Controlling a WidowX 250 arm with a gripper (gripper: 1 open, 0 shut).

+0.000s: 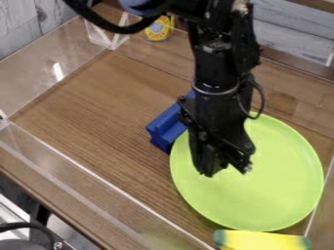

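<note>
My black gripper (pixel 220 154) hangs over the left upper part of a large light-green plate (pixel 261 195), its fingertips pointing down. Whether it holds anything cannot be made out, as the dark fingers overlap. A blue block (pixel 166 126) lies just left of the plate, partly hidden behind my arm.
A yellow and green object (pixel 261 240) lies at the plate's front edge. A small yellow item (pixel 159 29) stands at the back. Clear plastic walls edge the wooden surface (pixel 98 127), whose left part is clear.
</note>
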